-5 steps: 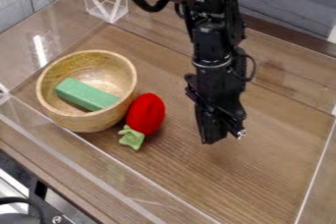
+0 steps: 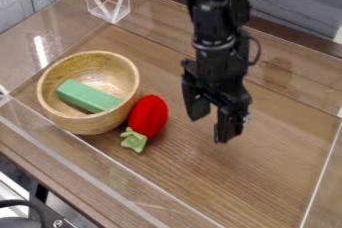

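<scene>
The black robot arm comes down from the top centre, and its gripper point(image 2: 214, 110) hangs low over the wooden table, open with nothing visible between its fingers. To its left lies a red vegetable-like object point(image 2: 150, 114) with a green top. Further left, a tan bowl point(image 2: 91, 68) holds a green block point(image 2: 90, 95).
The wooden table point(image 2: 234, 177) is clear in front of the gripper and to its right. A small clear plastic item point(image 2: 107, 0) sits at the back left. Dark cables show at the bottom left corner.
The gripper has risen slightly, and its fingers appear more spread than a second ago. The red object and the bowl have not moved.
</scene>
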